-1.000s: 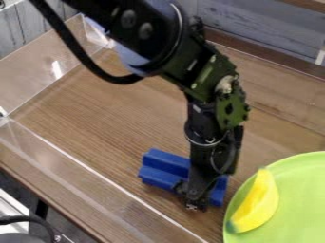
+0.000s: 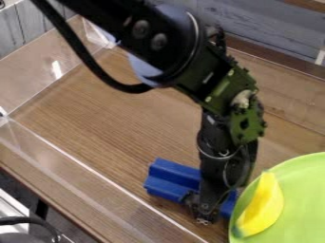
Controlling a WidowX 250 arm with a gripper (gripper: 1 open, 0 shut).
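The black gripper [image 2: 203, 204] reaches down onto a blue plastic piece [image 2: 172, 178] lying on the wooden surface at the lower middle. Its fingertips are at the blue piece, partly behind the dark mechanism, so how far they are closed is unclear. Just to the right, a yellow banana-shaped item [image 2: 261, 204] lies in a green plate [image 2: 305, 223].
The wooden tray floor [image 2: 89, 114] is clear to the left and behind. A clear wall [image 2: 38, 152] runs along the near left edge, and a grey backboard [image 2: 267, 43] stands at the back.
The arm has shifted slightly right. The blue piece has moved slightly toward the right along with it.
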